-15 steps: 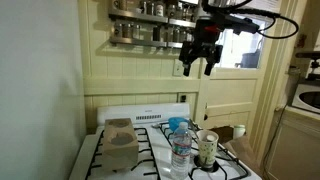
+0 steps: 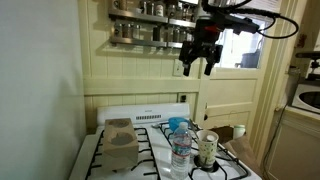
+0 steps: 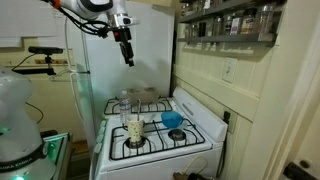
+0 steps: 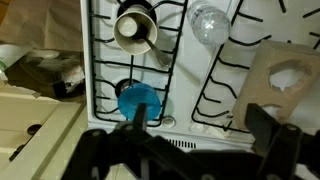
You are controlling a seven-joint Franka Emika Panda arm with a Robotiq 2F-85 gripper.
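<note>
High above the stove hangs my gripper (image 2: 197, 72), open and with nothing between its fingers. In the wrist view its dark fingers (image 4: 128, 143) spread wide at the bottom edge. Below on the stove (image 3: 150, 158) stand a clear water bottle (image 2: 181, 150) and a light cup (image 2: 207, 147) with a utensil (image 4: 157, 50) leaning in it. A blue bowl (image 4: 139, 102) rests on the stove's back part. To the left in the first exterior view is a brown box (image 2: 120, 145), its top showing a pale opening or patch in the wrist view.
Spice shelves (image 3: 230, 25) run along the back wall above the stove. A white cup sits among bags and clutter to the right of the stove. Black burner grates (image 4: 105, 68) cover much of the stovetop. Open air surrounds the gripper.
</note>
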